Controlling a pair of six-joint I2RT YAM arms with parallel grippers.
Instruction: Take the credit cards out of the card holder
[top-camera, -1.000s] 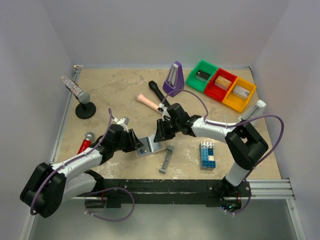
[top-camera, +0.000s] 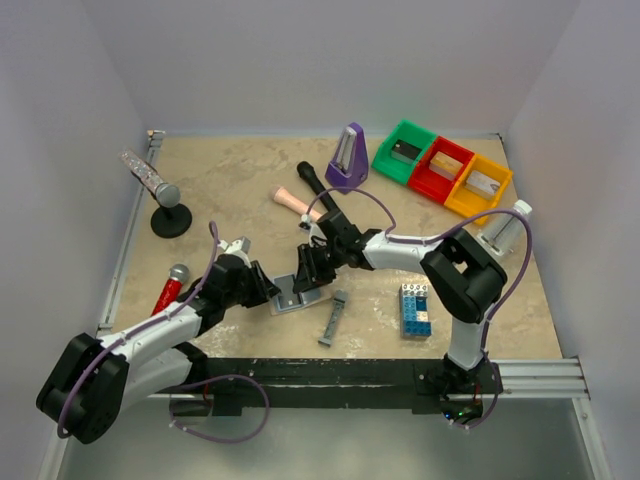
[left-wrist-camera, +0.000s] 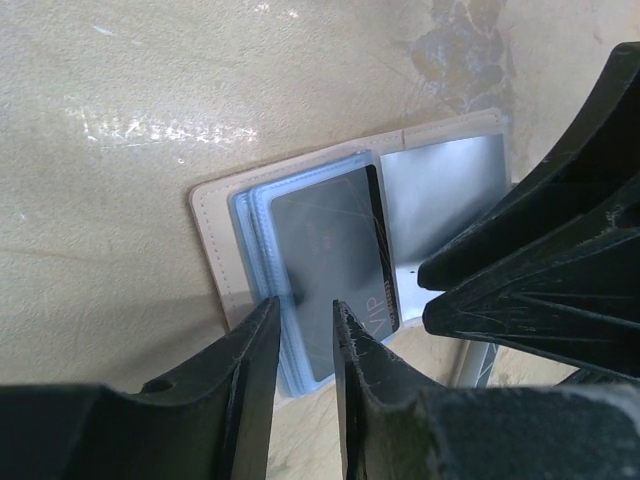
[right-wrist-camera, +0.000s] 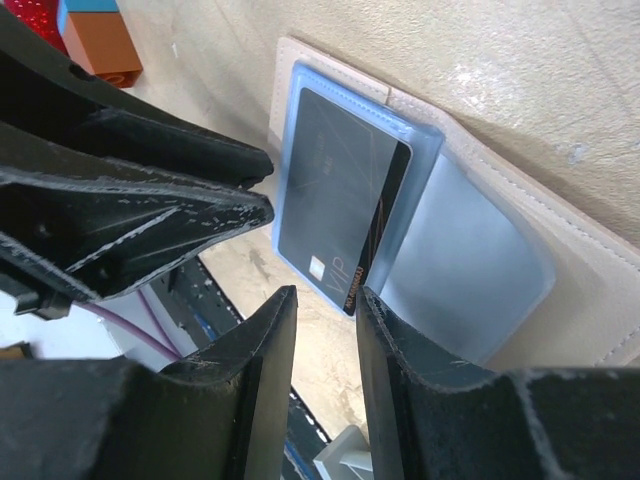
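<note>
The open card holder (top-camera: 285, 307) lies flat at the table's front middle, between both grippers. In the left wrist view a dark card (left-wrist-camera: 335, 265) sits in its clear sleeve on one half, with a pale sleeve (left-wrist-camera: 440, 200) beside it. My left gripper is part open, its fingertips over the card's near edge. My right gripper is part open, its fingertips just at the lower edge of the card (right-wrist-camera: 335, 200). Nothing shows clearly held in either. Each gripper also appears in the other's wrist view, close above the holder.
A grey bar (top-camera: 334, 318) lies right of the holder, a blue block (top-camera: 415, 310) further right. Behind are a flesh-coloured cylinder (top-camera: 290, 198), a black microphone (top-camera: 312, 178) and a purple object (top-camera: 348, 158). A red microphone (top-camera: 171, 287) lies left.
My right gripper has moved left and slightly down onto the card holder. My left gripper has shifted only slightly.
</note>
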